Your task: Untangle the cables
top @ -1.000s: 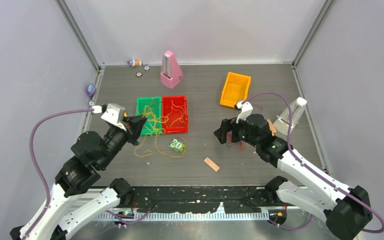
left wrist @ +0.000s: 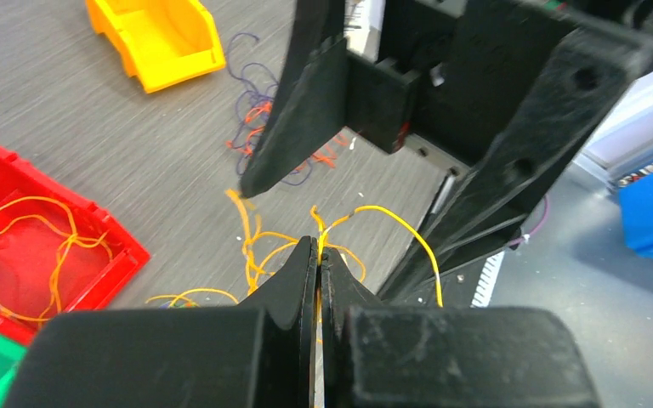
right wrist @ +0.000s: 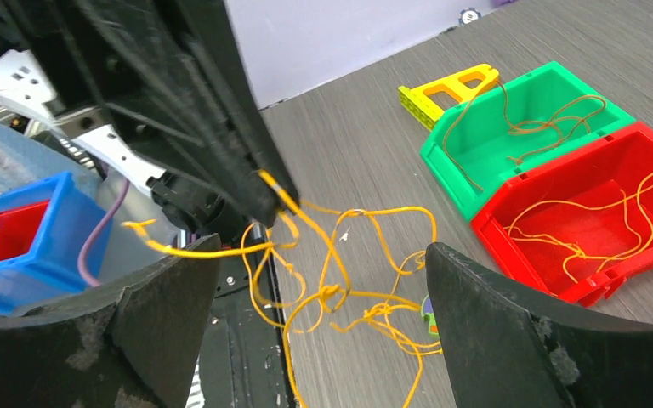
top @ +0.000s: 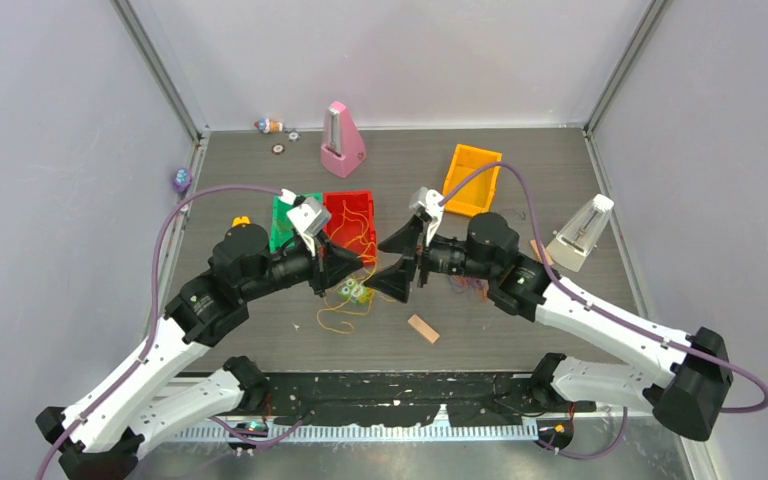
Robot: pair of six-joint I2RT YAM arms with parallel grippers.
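A tangled yellow cable hangs in loops from my left gripper, which is shut on a strand with ends sticking out past its tips. Facing it, my right gripper stands open. In the right wrist view the loops hang between and beyond its spread fingers, not clasped. More yellow cable lies in the red bin, and an orange-yellow cable is in the green bin. A purple cable and orange-red strands lie on the table behind the right gripper.
An orange-yellow bin stands toward the back right. A pink metronome is at the back, a white one at the right. Below the grippers sits a small green-and-white object; a wooden block lies nearer the front.
My left gripper has moved right, carrying the yellow cable away from over the green bin. The right gripper has come left and spread its fingers, so both grippers now stand close together.
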